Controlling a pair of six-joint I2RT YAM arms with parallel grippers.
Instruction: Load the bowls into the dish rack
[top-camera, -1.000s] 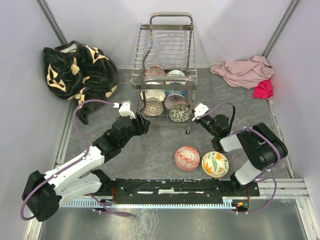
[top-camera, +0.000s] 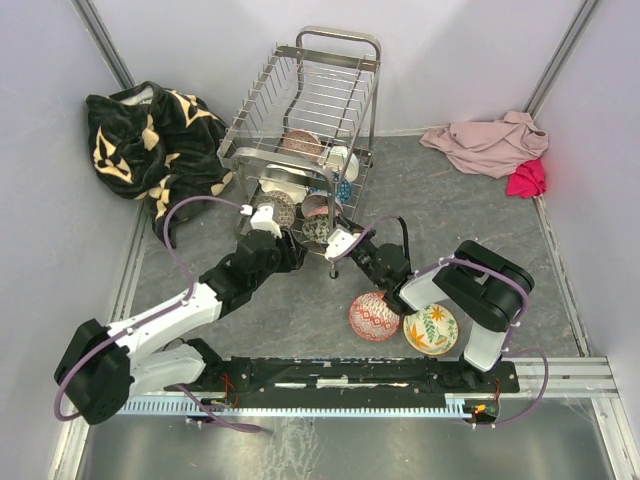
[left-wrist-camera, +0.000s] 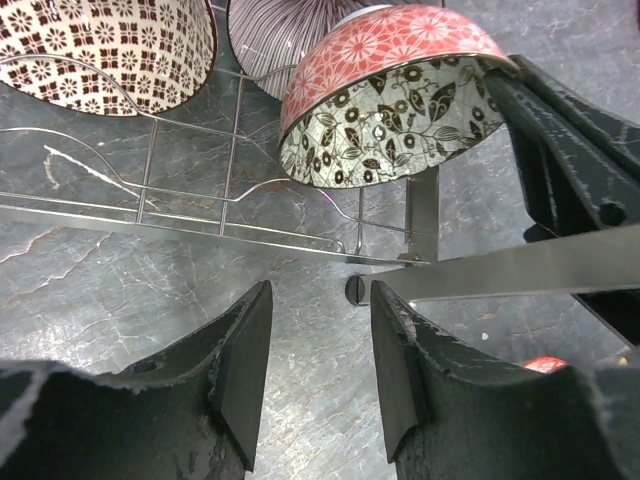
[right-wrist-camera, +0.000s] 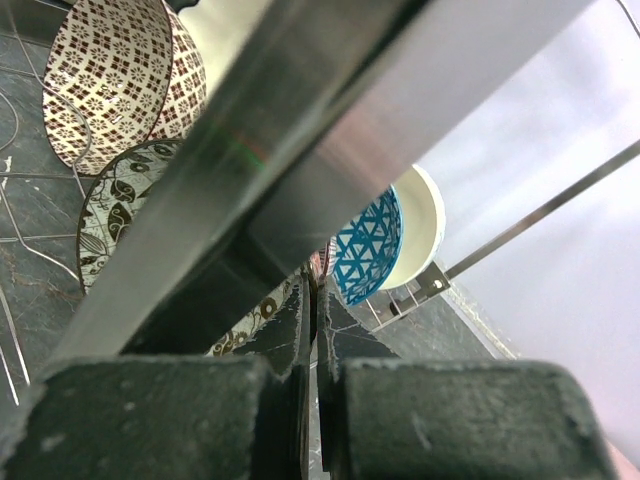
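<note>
The wire dish rack (top-camera: 300, 85) holds several patterned bowls on its lower level. A red-rimmed floral bowl (left-wrist-camera: 390, 120) sits at its front right. My left gripper is part open below that bowl, nothing between its fingers, just outside the rack's front edge. My right gripper is shut behind the rack's metal post, close to the bowls; the rim of the red floral bowl is between its fingers. A red bowl (top-camera: 374, 316) and a floral bowl (top-camera: 430, 330) lie on the floor at the front right.
A dark patterned blanket (top-camera: 150, 150) lies at the back left, pink cloths (top-camera: 485, 145) at the back right. The floor at front left and right of the rack is mostly clear.
My right gripper has moved left to the rack's front post. The rack with its bowls has shifted left and turned. The left gripper has moved slightly.
</note>
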